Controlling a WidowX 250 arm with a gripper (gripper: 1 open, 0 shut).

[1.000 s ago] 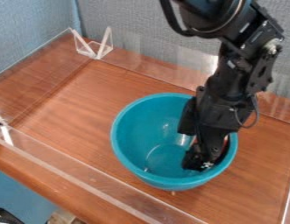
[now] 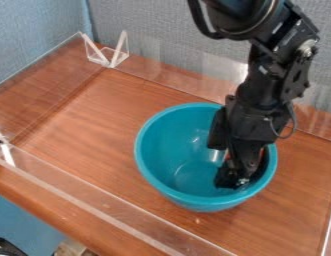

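Note:
My black gripper (image 2: pixel 237 166) reaches down from the top right into a teal bowl (image 2: pixel 175 170) on the wooden table, its fingers at the right inner side of the bowl. It hides that part of the bowl, and a small dark item may sit beside the fingertips, too unclear to identify. A pale object or glint shows behind the gripper inside the bowl. Whether the fingers stand apart is hard to see.
The wooden table (image 2: pixel 88 130) is clear to the left of the bowl. Clear plastic edging runs along the front and back, with white brackets (image 2: pixel 108 52) at the back left and left edge. A grey padded wall stands behind.
The bowl has shifted slightly to the right, and the gripper has moved slightly with it, its fingertips a little higher or turned.

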